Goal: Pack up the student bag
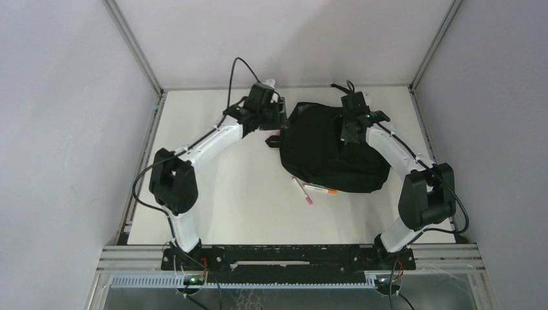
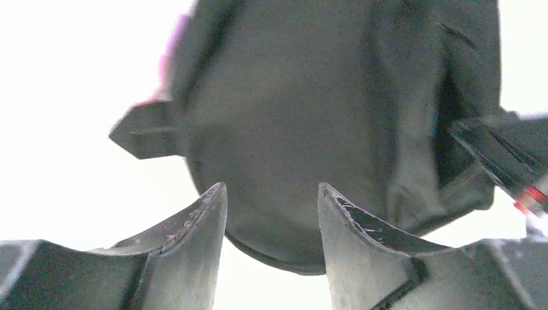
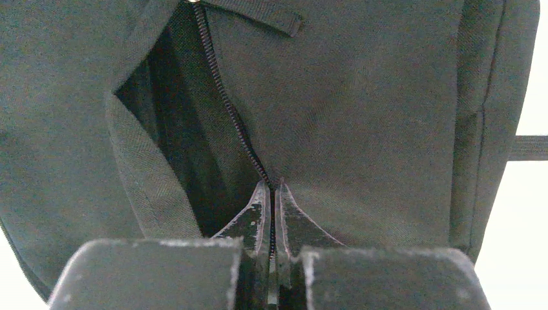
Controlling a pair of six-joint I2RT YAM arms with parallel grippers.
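The black bag [image 1: 310, 148] lies on the right half of the table. Its zipped opening [image 3: 174, 129] gapes in the right wrist view. My right gripper is shut on the zipper edge of the bag, which runs in between its fingertips. To the left of the opening hangs my left gripper, fingers apart and empty, over the bag's left part. Below the bag lie a pink-capped marker [image 1: 302, 191] and an orange-capped marker [image 1: 320, 189], close together. What the bag holds is hidden.
Something pink [image 2: 169, 55] shows at the bag's left edge, beside a black strap [image 2: 147, 131]. The table's left half [image 1: 226, 200] is clear under the left arm. Walls stand behind and at both sides.
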